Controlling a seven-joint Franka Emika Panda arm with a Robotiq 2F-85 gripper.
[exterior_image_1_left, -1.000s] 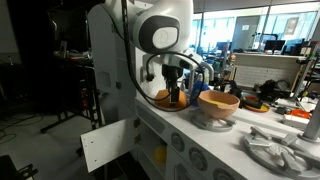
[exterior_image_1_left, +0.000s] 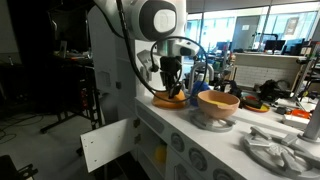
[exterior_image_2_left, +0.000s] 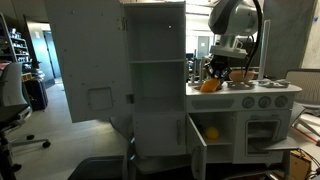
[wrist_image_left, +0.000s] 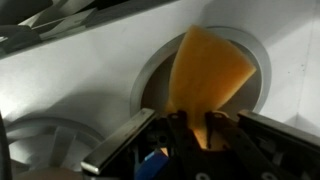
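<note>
A soft-looking orange piece (wrist_image_left: 210, 70), perhaps a cloth or sponge, is pinched in my gripper, which is shut on it. The free part extends forward over a round grey-rimmed basin (wrist_image_left: 262, 75) in the white counter. Exterior view 2 shows the orange piece (exterior_image_2_left: 207, 95) at the counter's left end, under the arm. From exterior view 1, my gripper (exterior_image_1_left: 176, 92) is low at the counter's far end, with some orange showing around it. Whether the piece touches the basin cannot be told.
An orange bowl (exterior_image_1_left: 217, 104) sits on the burner side, close right of the gripper. Metal lids or utensils lie on the near counter (exterior_image_1_left: 275, 150). Left of the counter stands a tall white cabinet (exterior_image_2_left: 158, 60). Inside the open lower compartment is a yellow object (exterior_image_2_left: 211, 132).
The arm and gripper have shifted slightly up and to the left in exterior view 1, toward the cabinet end. The bowl and the utensils have stayed in place.
</note>
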